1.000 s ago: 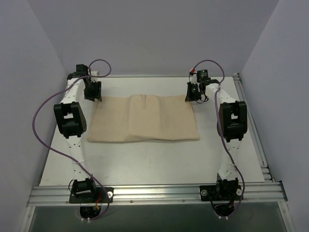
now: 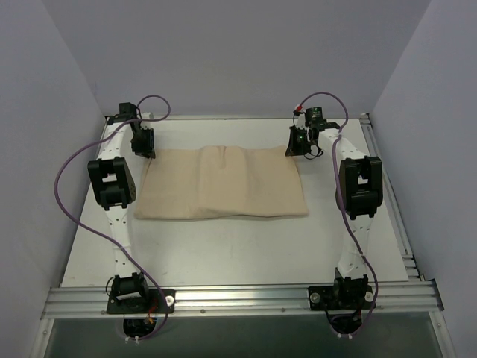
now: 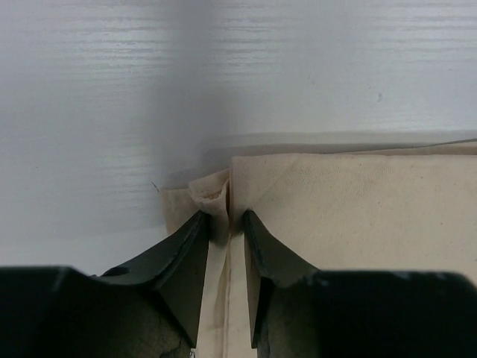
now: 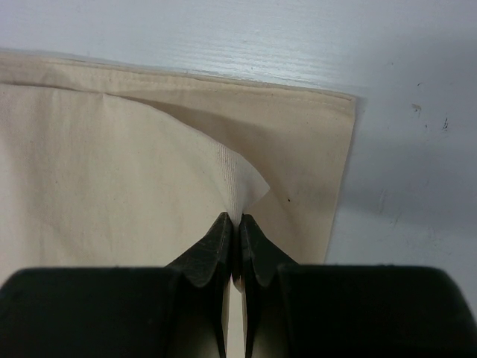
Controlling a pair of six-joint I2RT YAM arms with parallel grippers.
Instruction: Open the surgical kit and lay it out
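Observation:
The folded beige cloth point(image 2: 223, 186) lies flat across the table, with a raised hump along its middle. At its back right corner my right gripper is shut on the upper layer, which is pinched into an upright fold. My left gripper is at the back left corner, low over the cloth. Its fingers point(image 3: 257, 235) are partly closed with a narrow gap between them, and the cloth's edge point(image 3: 216, 190) bunches up in that gap. Whatever is under the cloth is hidden.
The white table point(image 2: 223, 253) is bare in front of the cloth and in a strip behind it. Grey walls point(image 2: 238, 60) stand at the back and both sides. A metal rail point(image 2: 238, 294) runs along the front edge.
The left gripper has come forward slightly. The right gripper has kept its grip, barely moving.

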